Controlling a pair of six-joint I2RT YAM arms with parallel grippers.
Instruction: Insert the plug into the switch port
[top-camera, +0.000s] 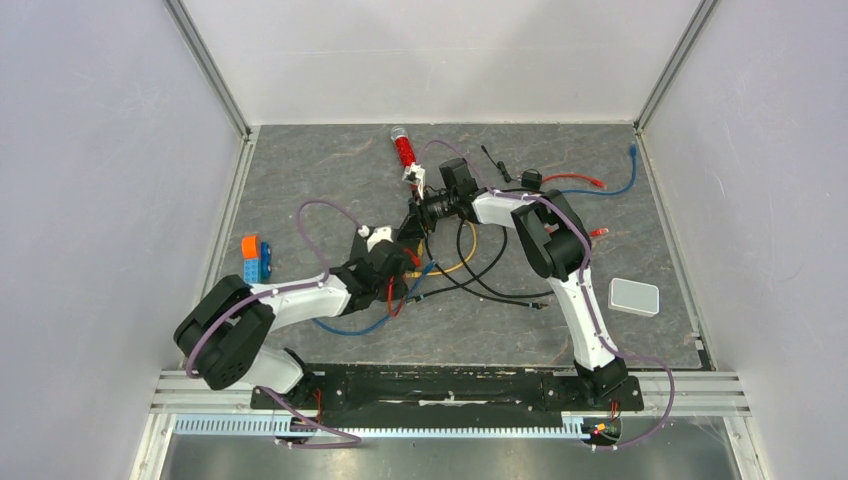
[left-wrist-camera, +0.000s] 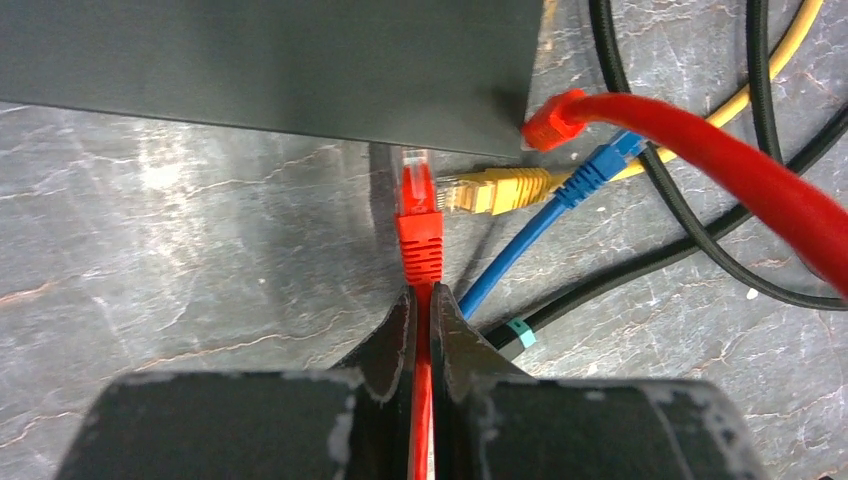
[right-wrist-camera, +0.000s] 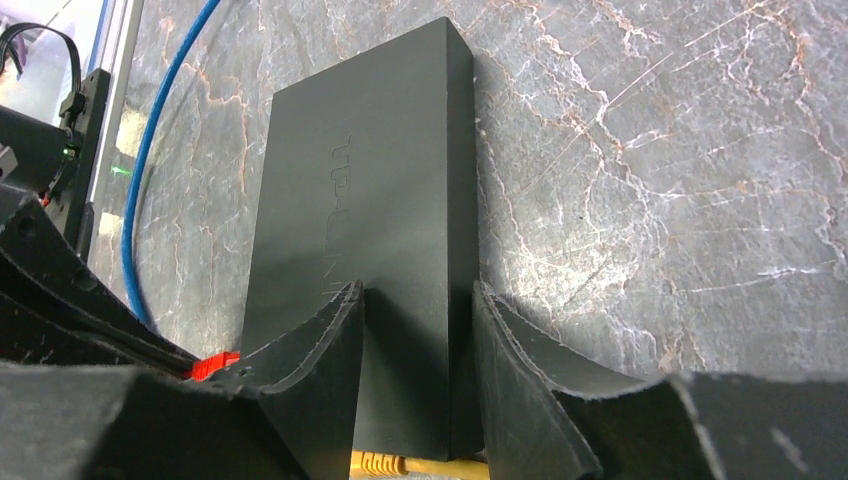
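In the left wrist view my left gripper is shut on the red cable, whose plug (left-wrist-camera: 420, 235) points at the edge of the black switch box (left-wrist-camera: 300, 70), its tip at or just under that edge; whether it is in a port I cannot tell. A yellow plug (left-wrist-camera: 505, 190) and a blue plug (left-wrist-camera: 590, 175) lie to its right. In the right wrist view my right gripper has its fingers around the near end of the box (right-wrist-camera: 340, 200); whether they press on it is unclear.
Black cables (top-camera: 500, 296), a red cylinder (top-camera: 404, 148), an orange and blue toy (top-camera: 255, 260) and a white case (top-camera: 634, 296) lie around the arms. Floor at the front right and back left is fairly clear.
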